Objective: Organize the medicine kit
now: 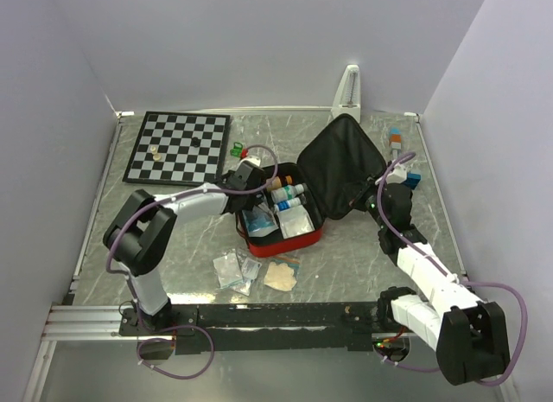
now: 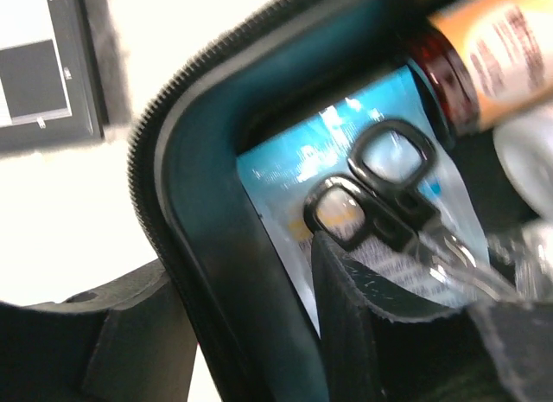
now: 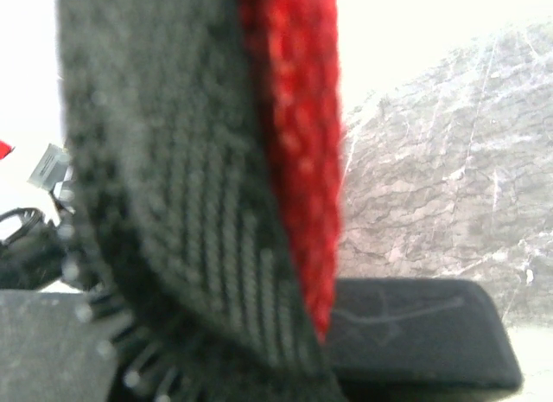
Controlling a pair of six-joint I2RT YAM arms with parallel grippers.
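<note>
The red and black medicine case (image 1: 298,241) lies unzipped in mid-table, its black lid (image 1: 337,160) raised to the right. Inside are an orange bottle (image 2: 497,52), white bottles (image 1: 288,193), a white packet (image 1: 295,219) and a blue-white packet (image 2: 289,160) with black-handled scissors (image 2: 393,194) on top. My left gripper straddles the case's left wall, fingers apart, one outside and one inside; firm contact is unclear. At the lid's right edge, my right gripper (image 1: 366,191) is shut on the lid; its black and red fabric (image 3: 298,151) stands between the fingers.
Clear bags (image 1: 235,271) and a bag of beige material (image 1: 281,274) lie in front of the case. A chessboard (image 1: 177,147) is at back left, a metronome (image 1: 347,89) at the back. Blue items (image 1: 411,180) sit behind the right arm.
</note>
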